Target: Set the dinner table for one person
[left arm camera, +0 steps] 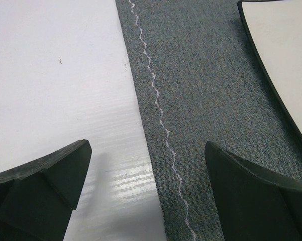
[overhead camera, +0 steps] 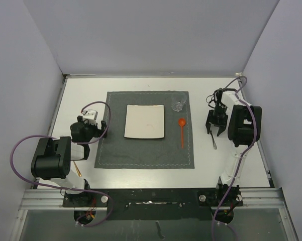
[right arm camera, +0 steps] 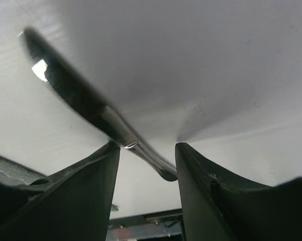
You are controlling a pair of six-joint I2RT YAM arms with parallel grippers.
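Note:
A square cream plate (overhead camera: 144, 121) lies on the grey placemat (overhead camera: 140, 154), with an orange spoon (overhead camera: 182, 128) and a clear glass (overhead camera: 178, 102) to its right. My right gripper is open, low over a knife (right arm camera: 70, 85) lying on the white table right of the mat; the knife is slightly blurred and runs diagonally past the left finger. My left gripper stands open over the mat's left edge, nothing between its fingers, the plate's edge to its right.
Thin light utensils (overhead camera: 78, 168) lie at the lower left beside the left arm, partly hidden. The back of the table and its front strip are mostly clear.

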